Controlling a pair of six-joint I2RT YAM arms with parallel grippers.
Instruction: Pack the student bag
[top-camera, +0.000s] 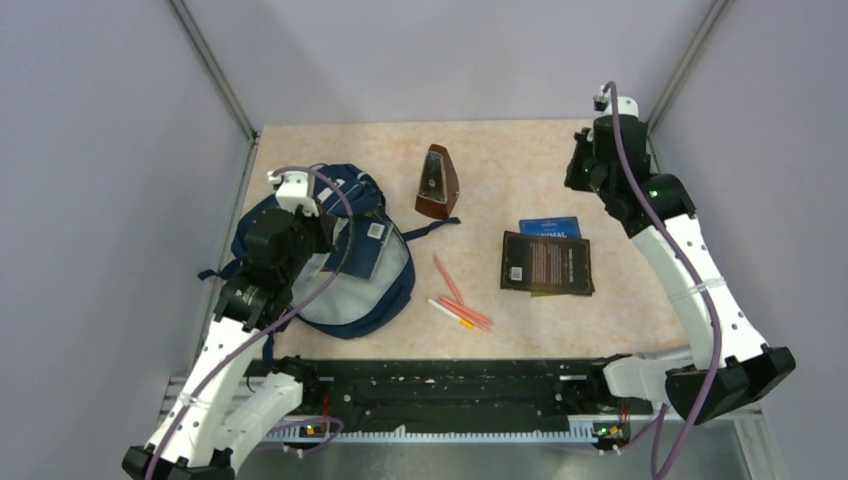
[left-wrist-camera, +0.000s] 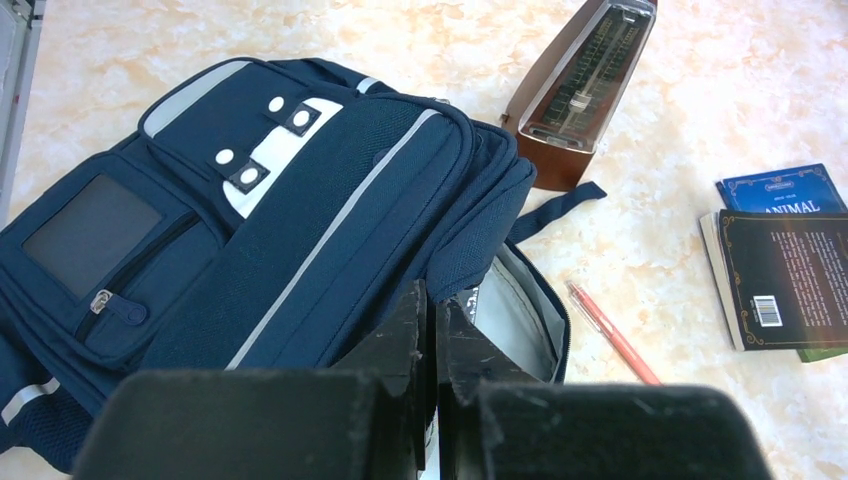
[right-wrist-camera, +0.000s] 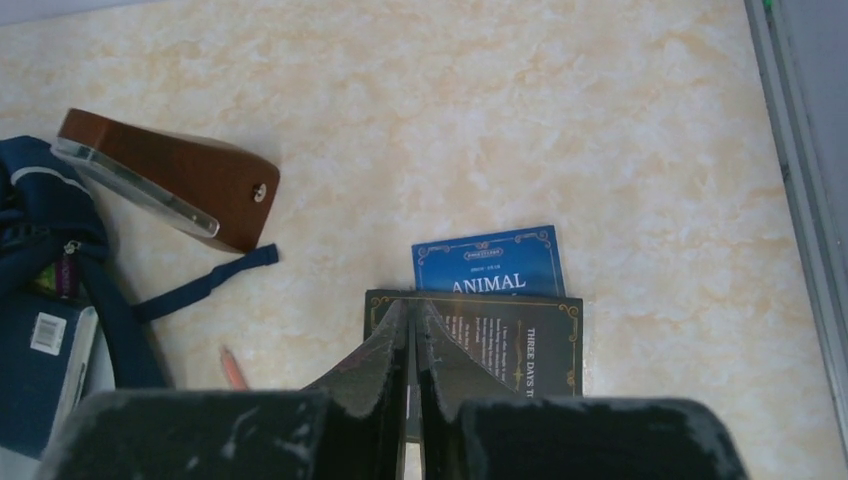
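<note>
The open navy-and-grey backpack (top-camera: 365, 300) lies at the left with a dark book (top-camera: 355, 255) inside. My left gripper is shut at the bag's upper fabric; whether fabric is between its tips is unclear. At the right, a dark book (top-camera: 545, 265) lies over a blue book (top-camera: 548, 226) and a mostly hidden green-edged one. My right gripper is shut, above these books, with nothing seen between its fingers. Several pink pens (top-camera: 462, 312), one apart, and a white-and-yellow marker (top-camera: 445, 310) lie right of the bag.
A brown metronome (top-camera: 437, 182) stands at the back middle, right of the bag. A strap (right-wrist-camera: 200, 290) reaches out beside it. The back right of the tabletop is clear. Walls and rails border the table.
</note>
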